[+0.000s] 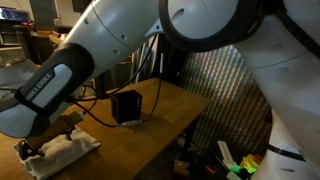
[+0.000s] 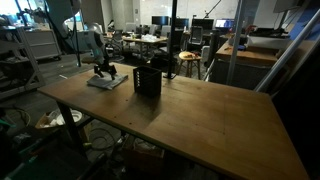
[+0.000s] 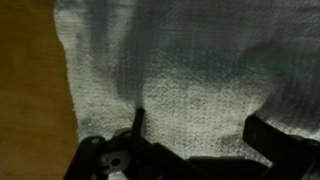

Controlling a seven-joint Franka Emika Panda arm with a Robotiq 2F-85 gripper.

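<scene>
A light grey folded cloth [image 1: 65,153] lies flat at the table's near left corner in exterior view 1. In the wrist view the cloth [image 3: 190,95] fills most of the picture, with one edge along the left. Just over it is my gripper, its fingers wide apart at the bottom of that view. Nothing is held between them. The far view shows the gripper [image 2: 104,73] low over the cloth [image 2: 106,83]. Whether the fingertips touch the fabric I cannot tell.
A black open box [image 2: 148,80] stands on the wooden table [image 2: 200,120] beside the cloth; a cable runs by it in exterior view 1. Beyond the box, the rest of the tabletop is bare.
</scene>
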